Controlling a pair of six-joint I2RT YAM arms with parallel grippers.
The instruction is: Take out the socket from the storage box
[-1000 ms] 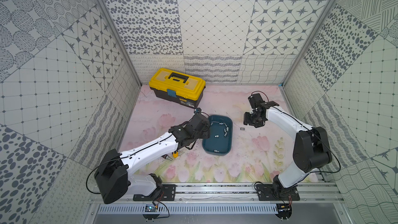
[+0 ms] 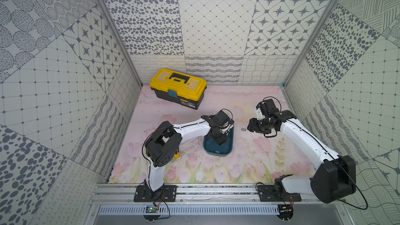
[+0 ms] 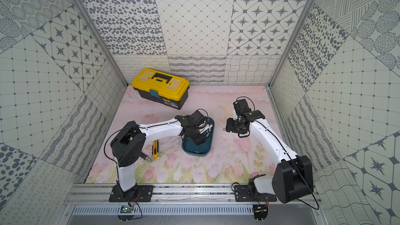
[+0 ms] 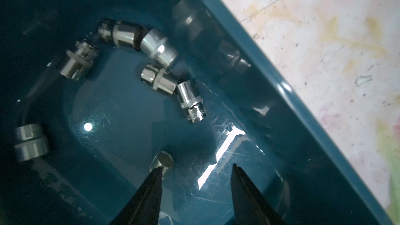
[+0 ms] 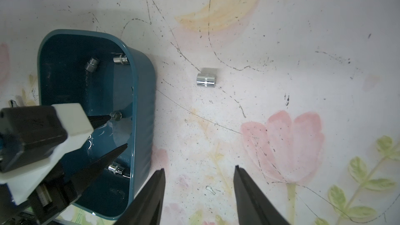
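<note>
Several silver sockets lie on the floor of the dark teal storage box. In the left wrist view most of them cluster near one wall, among them a two-step socket. A lone socket stands nearer my left gripper, whose fingers are apart with nothing between them, over the box. Another socket lies by itself on the table beside the box. My right gripper hovers over the table to the right of the box, fingers apart and empty.
A yellow-lidded toolbox stands closed at the back left. A yellow cutter and a dark screwdriver-like tool lie left of the box. Table space on the right is clear.
My left arm has swung right, from the box's left edge to over the box, covering most sockets from the top left view. The right gripper has shifted slightly right and toward the front.
</note>
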